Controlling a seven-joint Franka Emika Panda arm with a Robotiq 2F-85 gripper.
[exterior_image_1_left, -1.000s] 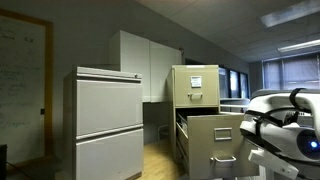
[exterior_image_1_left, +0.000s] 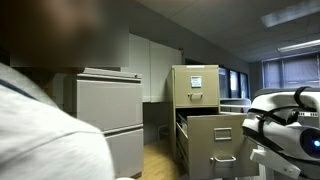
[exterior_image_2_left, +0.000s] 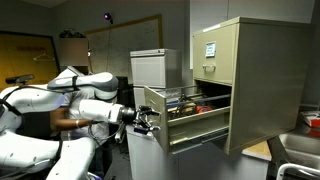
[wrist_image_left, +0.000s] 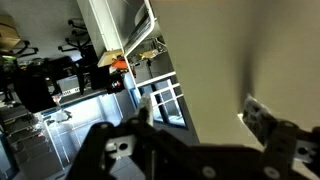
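A beige filing cabinet (exterior_image_2_left: 258, 85) has its lower drawer pulled out, the drawer front (exterior_image_2_left: 190, 130) facing my arm. Several items, some red and dark, lie inside the drawer (exterior_image_2_left: 190, 103). My gripper (exterior_image_2_left: 148, 119) is near the upper left edge of that drawer front; whether it touches cannot be told. In the wrist view, my gripper stands open with nothing between its fingers, against a broad beige surface (wrist_image_left: 235, 60). From the first exterior view, the drawer handle (exterior_image_1_left: 223, 159) shows on the front, with my arm (exterior_image_1_left: 280, 125) to its right.
A person in pale clothing (exterior_image_1_left: 50, 135) fills the left foreground of the first exterior view. Behind stands a white filing cabinet (exterior_image_1_left: 110, 115), also seen as a pale cabinet (exterior_image_2_left: 155, 68). A white-framed chair or rack (exterior_image_2_left: 300, 165) is at lower right.
Now a person's body covers the left foreground. The arm and the drawer look unmoved.
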